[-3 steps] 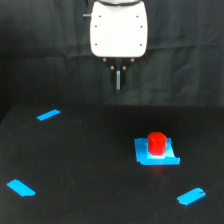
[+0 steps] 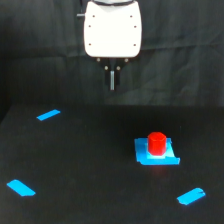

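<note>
A red cylinder (image 2: 157,144) stands upright on a light-blue square base (image 2: 172,156) on the right side of the dark table. High at the top centre hangs my gripper (image 2: 113,86) under the white arm body (image 2: 113,32). It is well above, behind and to the left of the red cylinder, touching nothing that I can make out. Its fingers look like one narrow dark strip, so whether they are apart is too small to tell.
Blue strips lie flat on the table: one at the back left (image 2: 49,115), one at the front left (image 2: 21,188) and one at the front right (image 2: 191,196). The middle of the table is bare. A dark curtain (image 2: 180,60) hangs behind.
The arm and gripper have shifted slightly to the left. The red cylinder, its blue base and the blue strips have stayed where they were.
</note>
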